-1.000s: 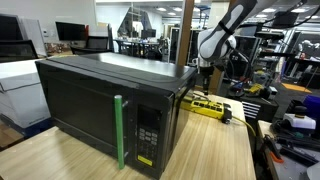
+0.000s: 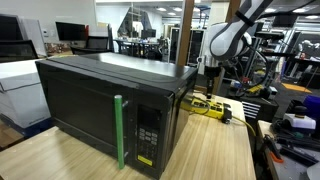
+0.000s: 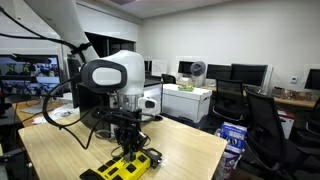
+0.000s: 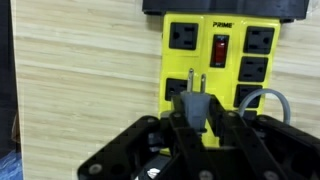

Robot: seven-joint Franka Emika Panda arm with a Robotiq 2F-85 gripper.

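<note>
A grey plug (image 4: 196, 103) with two metal prongs sits between the fingers of my gripper, which is shut on it. In the wrist view the prongs point toward the yellow power strip (image 4: 190, 58), which carries black outlets and a red switch (image 4: 221, 47). A grey cord (image 4: 272, 94) loops off to the right of the plug. Exterior view 2 has the gripper (image 3: 130, 152) low over the yellow power strip (image 3: 128, 169); whether the prongs touch it cannot be told. The strip (image 2: 205, 108) also shows behind the microwave in exterior view 1.
A large black microwave (image 2: 110, 100) fills much of exterior view 1 and stands on the wooden table (image 2: 215, 150). Bare tabletop (image 4: 80, 100) lies left of the strip in the wrist view. Black chairs (image 3: 270, 120) stand beyond the table.
In exterior view 1 the arm has come nearer and grown larger in view, its white upper part shifting slightly right. The microwave and power strip have stayed in place.
</note>
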